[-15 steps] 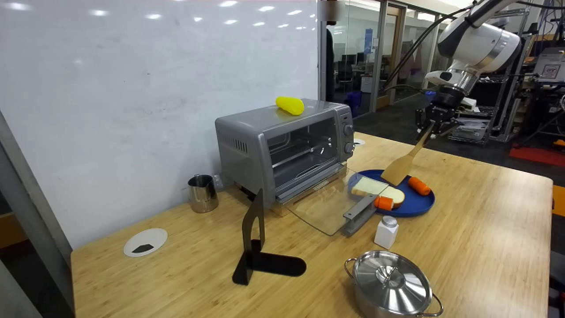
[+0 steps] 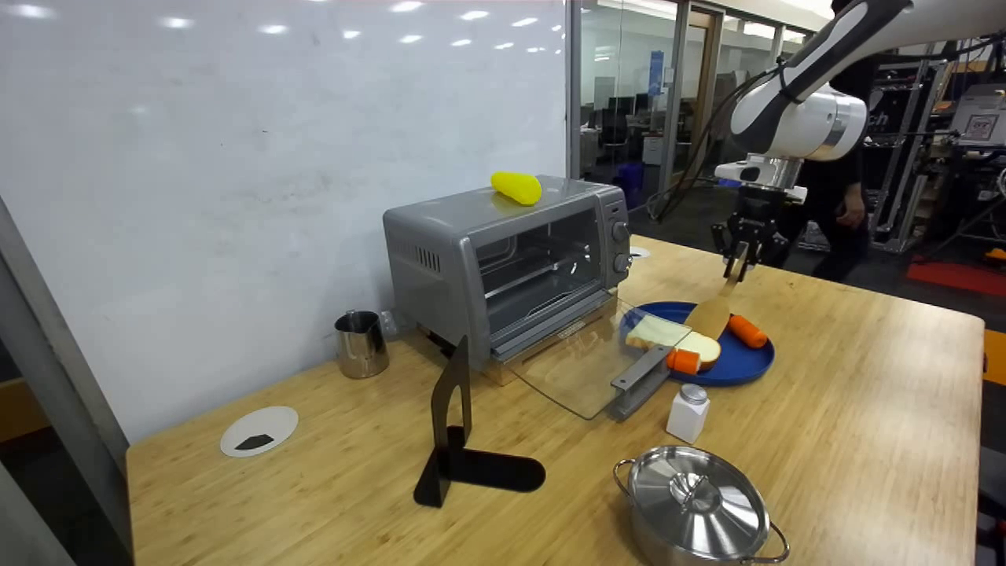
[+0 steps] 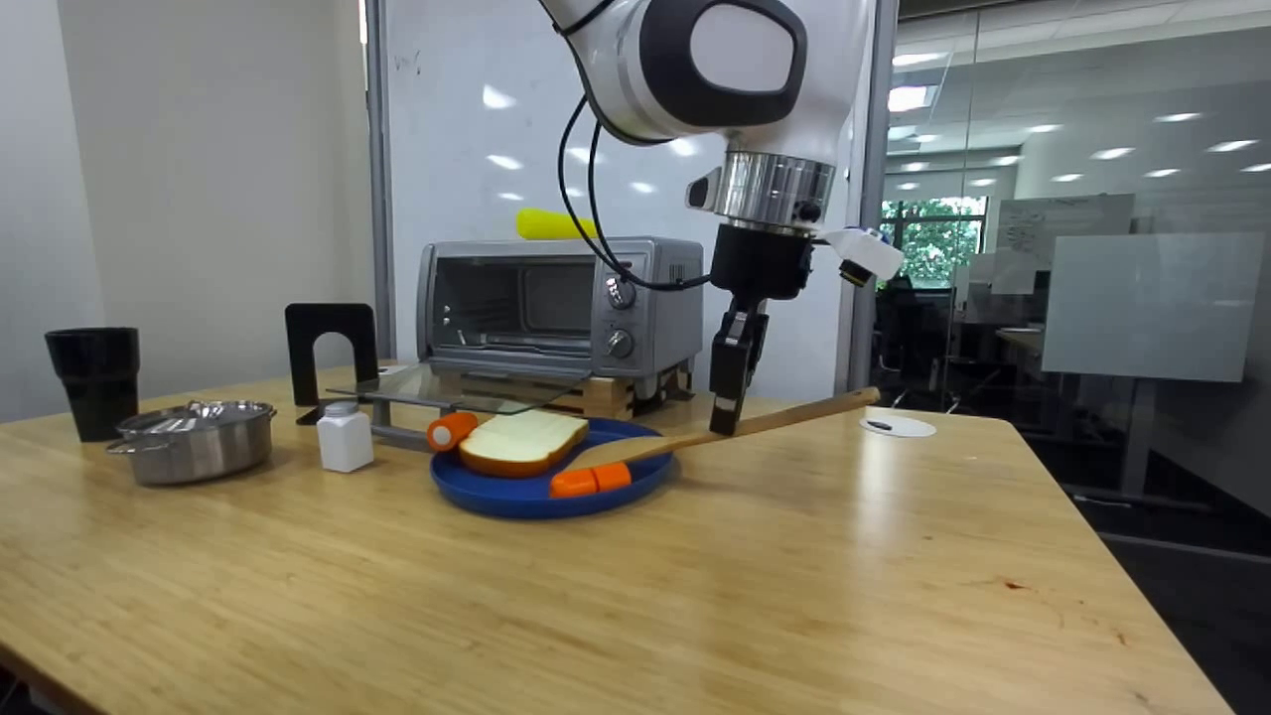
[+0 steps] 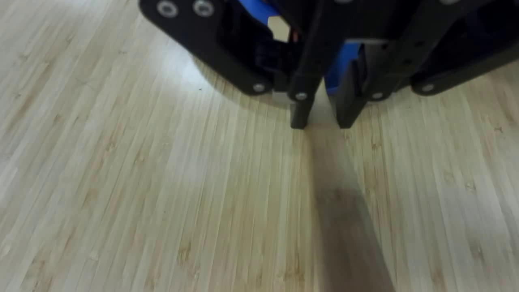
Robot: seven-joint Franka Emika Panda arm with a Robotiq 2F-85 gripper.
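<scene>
My gripper (image 3: 723, 423) is shut on the handle of a wooden spatula (image 3: 798, 413), low over the table on the right of the plate. In the wrist view the spatula's handle (image 4: 343, 209) runs out from between the fingertips toward the bottom edge. The spatula's blade (image 2: 709, 317) reaches over the blue plate (image 2: 736, 376). On that plate lie a slice of bread, orange carrot pieces (image 3: 592, 479) and another carrot piece (image 3: 452, 430). In exterior view 2 the blade's tip lies between the bread and the front carrots; whether it touches the bread I cannot tell.
The toaster oven (image 2: 443, 236) has its glass door (image 2: 585, 363) lowered, partly over the plate. Nearby stand a white shaker (image 2: 688, 413), a lidded pot (image 2: 698, 500), a black stand (image 2: 453, 453) and a metal cup (image 2: 361, 344). A yellow object (image 2: 516, 187) tops the oven. The table's right side is clear.
My gripper has come down and to the left in exterior view 1, still holding the spatula. The spatula now lies flatter, its handle lower. The food and plate look unmoved.
</scene>
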